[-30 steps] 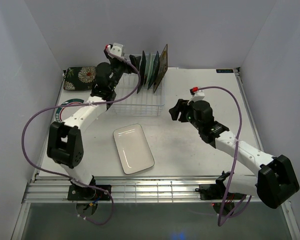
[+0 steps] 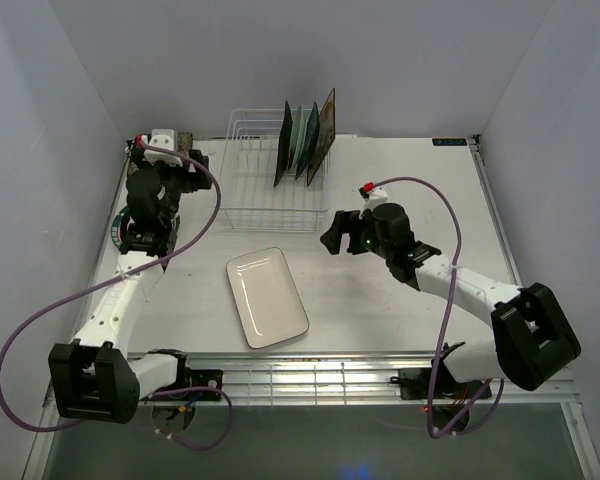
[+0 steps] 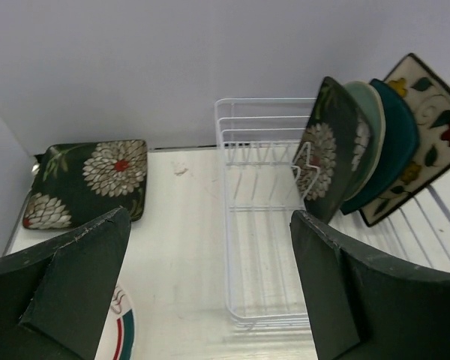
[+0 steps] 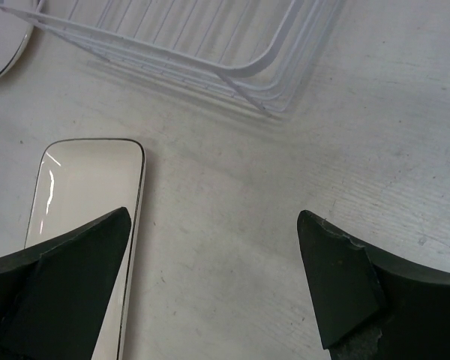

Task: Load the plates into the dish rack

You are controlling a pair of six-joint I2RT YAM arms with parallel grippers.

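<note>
A dark floral plate (image 3: 86, 184) lies flat at the back left, mostly hidden by the left arm in the top view; a red-and-green-rimmed round plate (image 2: 121, 228) lies before it. A cream rectangular plate (image 2: 267, 297) lies flat front-centre. Several plates (image 2: 284, 140) stand upright in the right part of the white dish rack (image 2: 275, 219), its left part empty. My left gripper (image 2: 180, 162) is open and empty, high over the back-left plates, left of the rack. My right gripper (image 2: 345, 230) is open and empty, just right of the rack's front corner, above and right of the cream plate.
Grey walls bound the table at the back and both sides. The right side of the table (image 2: 450, 210) is clear apart from the right arm. A metal rail (image 2: 310, 372) runs along the front edge.
My left gripper has swung left from over the rack's plates to over the back-left plates. My right gripper has shifted slightly left. The plates look unmoved.
</note>
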